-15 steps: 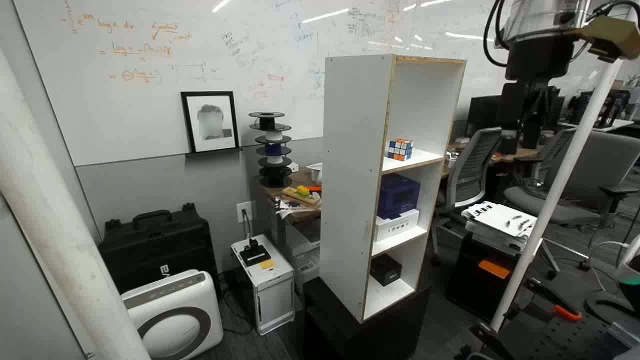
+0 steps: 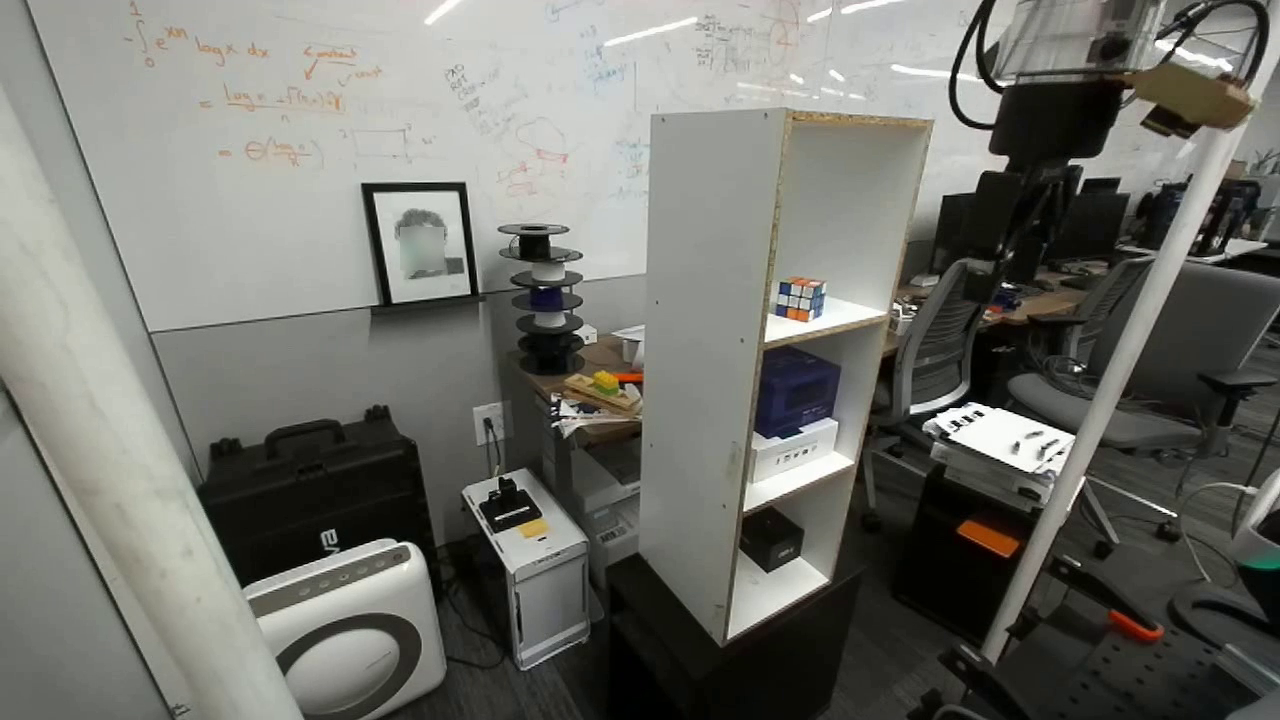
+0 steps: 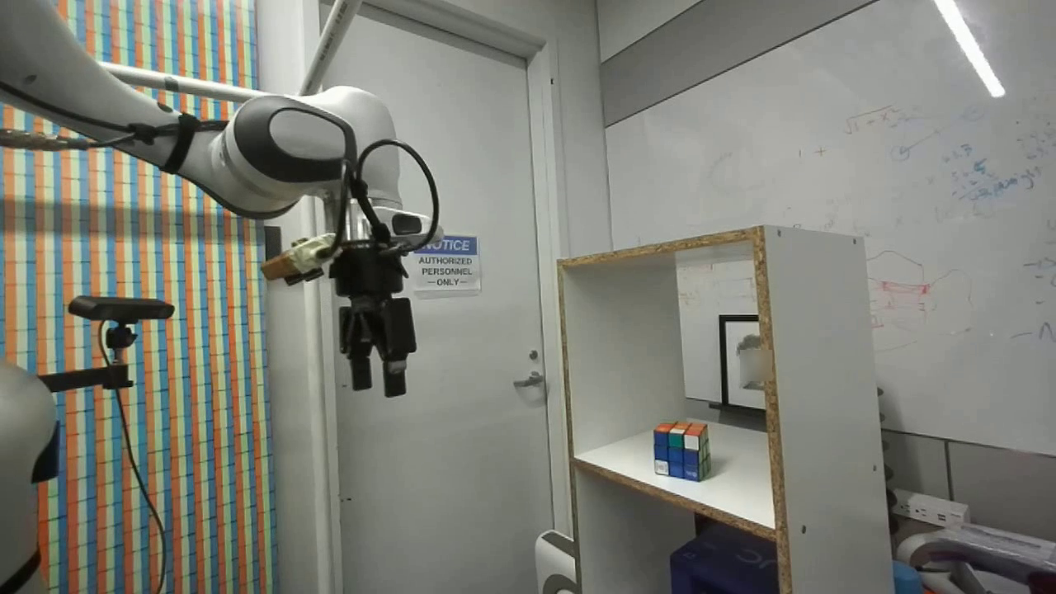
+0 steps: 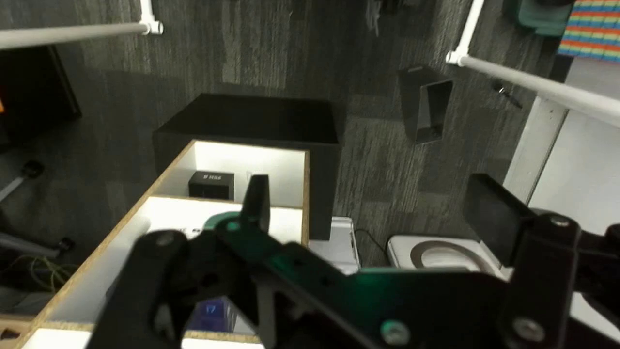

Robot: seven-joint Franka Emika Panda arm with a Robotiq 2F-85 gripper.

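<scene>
A Rubik's cube [image 3: 682, 451] rests on the top compartment's floor in the white shelf [image 2: 708, 360]; in exterior view 1 the cube [image 2: 798, 299] is near the left side wall. My gripper [image 3: 378, 381] points down in the air, clear of the shelf, on its open-front side. Wide apart in the wrist view, the fingers of my gripper have nothing between them. The middle compartment holds a dark blue box [image 2: 798, 390] on a white box [image 2: 793, 450]. In the bottom one sits a small black box [image 2: 771, 540]. The cube does not show in the wrist view.
The shelf stands on a black cabinet [image 4: 261, 119]. White poles [image 2: 1116, 348] rise near the arm. A grey bin [image 4: 427, 104] and a white air purifier [image 2: 348, 630] are on the floor. Air between gripper and shelf looks free in exterior view 2.
In exterior view 1 my gripper has shifted a little left, toward the shelf, and its fingers have tilted or turned. The cube and boxes have stayed in place.
</scene>
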